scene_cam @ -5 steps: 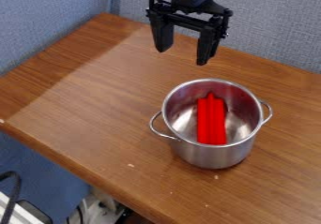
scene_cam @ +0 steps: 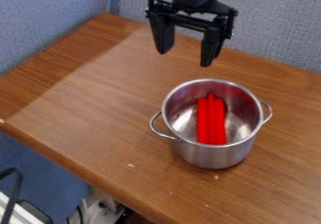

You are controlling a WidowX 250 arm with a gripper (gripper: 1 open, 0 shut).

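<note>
A steel pot [scene_cam: 186,148] with two wire handles stands on the wooden table at the right of the camera view. Inside it lies a long red object [scene_cam: 211,120], pointing front to back. My black gripper [scene_cam: 186,45] hangs above and behind the pot, over the back of the table, open, with nothing visible between its fingers.
The wooden table [scene_cam: 75,97] is bare on the left and has free room right of the pot. Blue padded walls border the back and left. Black cables lie off the table at the lower left.
My gripper has shifted slightly about the back of the table, staying open. The pot and red object are unmoved.
</note>
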